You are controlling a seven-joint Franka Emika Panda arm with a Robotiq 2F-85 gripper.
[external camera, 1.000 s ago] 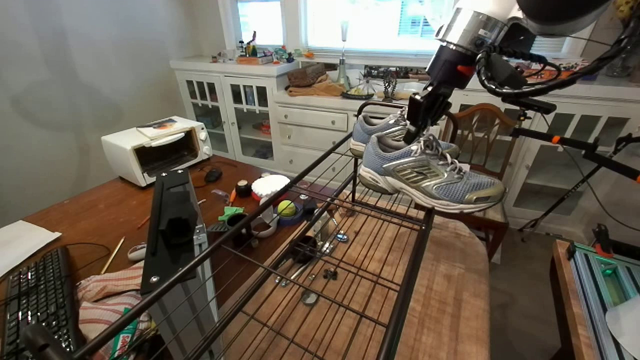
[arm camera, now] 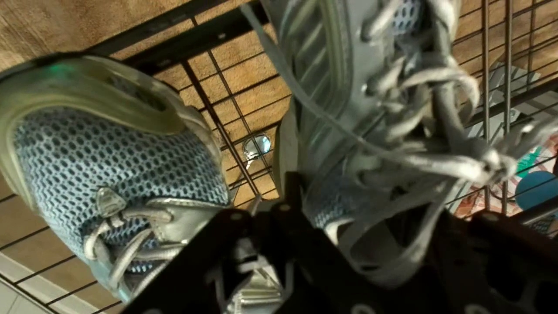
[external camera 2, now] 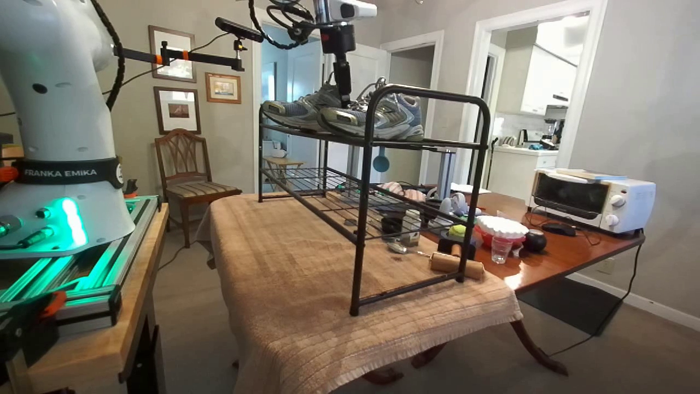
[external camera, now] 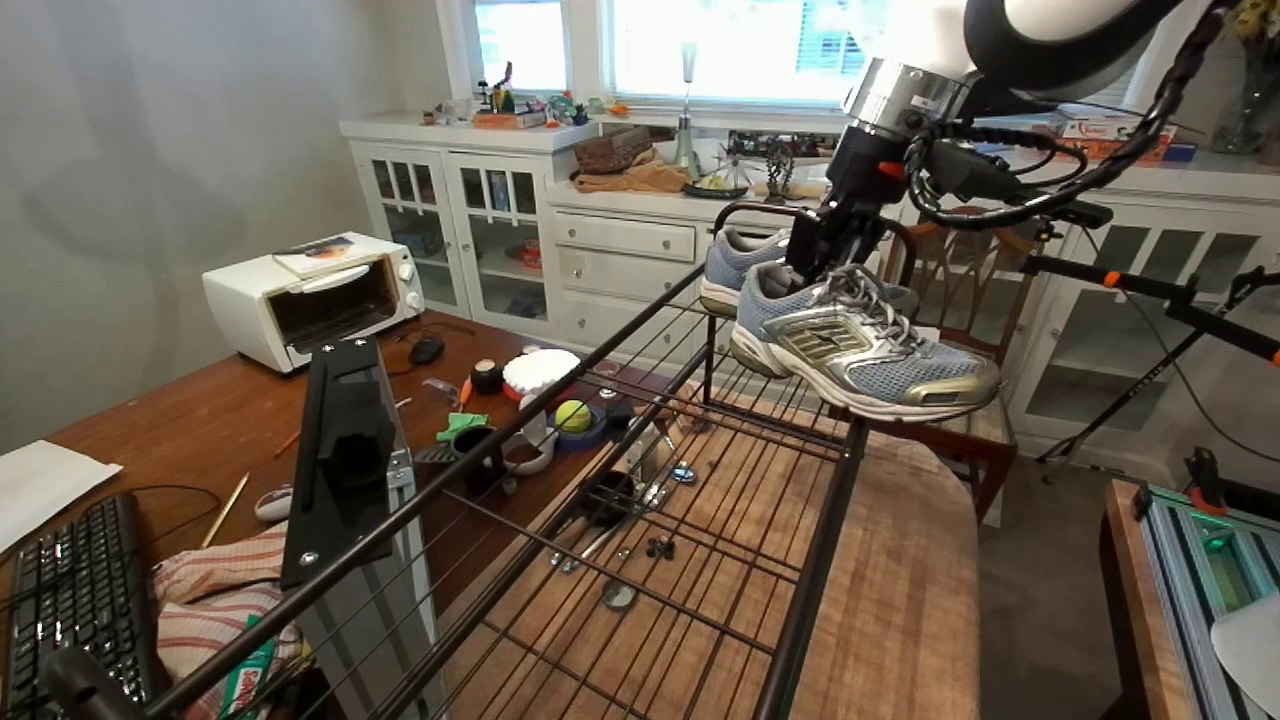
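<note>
Two grey-blue running shoes rest side by side on the wire top shelf of a black rack. In exterior view 1 the nearer shoe (external camera: 858, 342) partly covers the farther shoe (external camera: 740, 264). My gripper (external camera: 812, 266) points down at them, its tips hidden behind the nearer shoe's collar. From the other side, the gripper (external camera 2: 344, 102) reaches down between the two shoes. In the wrist view the gripper is partly open, by the side of the right-hand shoe (arm camera: 335, 104); the other shoe (arm camera: 120, 151) lies to the left. Whether anything is between the fingers is unclear.
The rack's upper shelf (external camera: 672, 528) is bare toward the camera. A raised end bar (external camera 2: 426, 92) stands close to the shoes. Cups, a tennis ball (external camera: 573, 416) and utensils lie on the table, and a toaster oven (external camera: 318, 300) is behind.
My gripper has come down and left, from above the nearer shoe's opening to behind its collar. That shoe has turned slightly, its heel shifting right and its toe a little left.
</note>
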